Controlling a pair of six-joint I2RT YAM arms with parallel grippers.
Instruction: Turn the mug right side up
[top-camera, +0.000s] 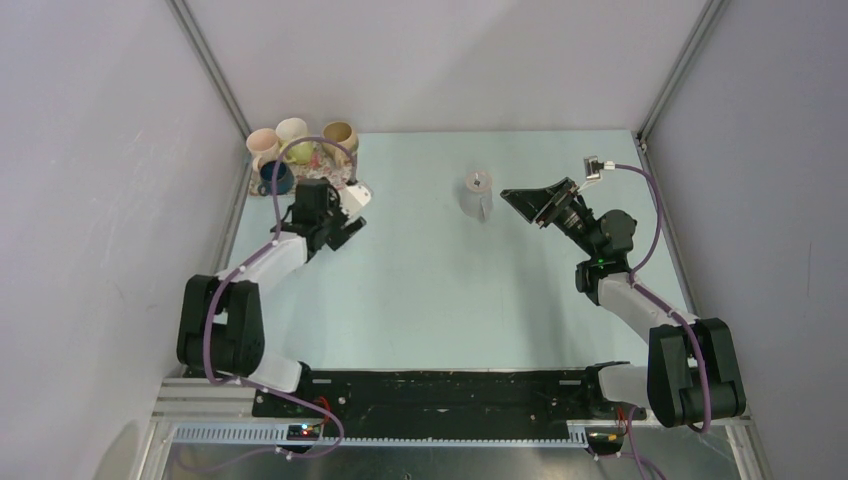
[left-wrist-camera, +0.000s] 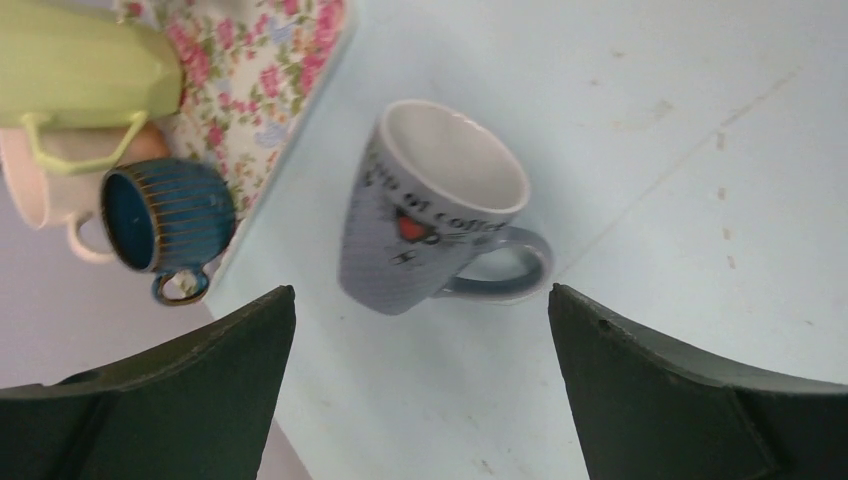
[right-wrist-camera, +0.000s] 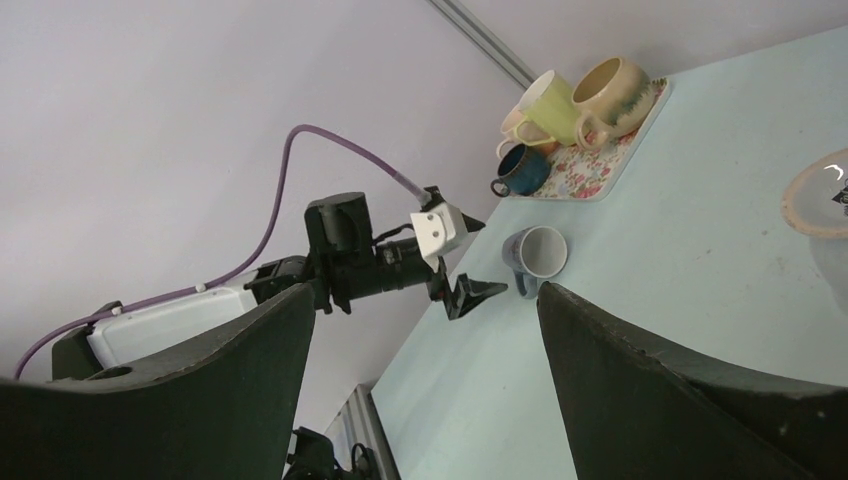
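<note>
A grey-and-white mug (left-wrist-camera: 430, 200) with lettering and a red heart lies on its side, mouth and handle showing in the left wrist view. My left gripper is open just above it, its two fingers apart and nothing held between them. From above, the left gripper (top-camera: 348, 222) covers that mug. In the right wrist view the mug (right-wrist-camera: 537, 252) shows its mouth, with the handle against the table. Mid-table, a pale mug (top-camera: 478, 195) stands upside down, its base (right-wrist-camera: 822, 195) upward. My right gripper (top-camera: 522, 208) hangs open to its right, empty.
A flowered tray (right-wrist-camera: 580, 180) at the back left carries several mugs: yellow-green (right-wrist-camera: 551, 105), tan (right-wrist-camera: 612, 95), peach and dark blue (right-wrist-camera: 522, 170). The wall rises close on the left. Table space in the middle and front is otherwise clear.
</note>
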